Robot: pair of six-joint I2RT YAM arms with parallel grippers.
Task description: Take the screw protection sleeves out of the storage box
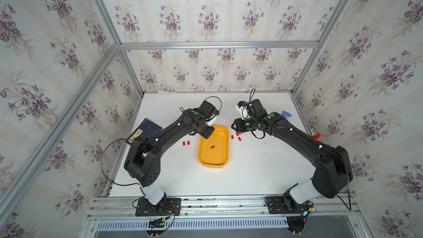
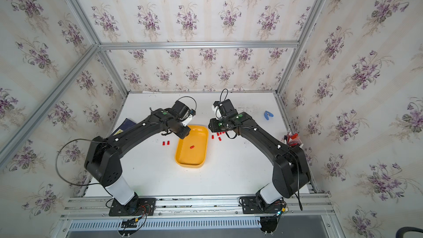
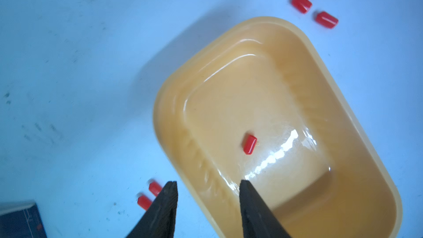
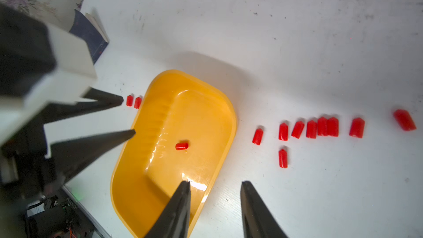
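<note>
An orange storage box (image 1: 213, 162) sits mid-table with one red sleeve (image 3: 249, 144) on its floor. Two red sleeves (image 4: 129, 100) lie outside at its left; several more (image 4: 311, 128) lie spread to its right. My left gripper hangs over the box's left side, fingers apart and empty. My right gripper is raised over the box's right side, also open with nothing between its fingers. In the right wrist view the left gripper's dark body fills the left edge.
A dark blue book (image 1: 145, 128) lies at the left of the table. A blue object (image 2: 268, 115) is at the back right, a red item (image 2: 294, 139) at the right edge. The table's back and front right are otherwise clear.
</note>
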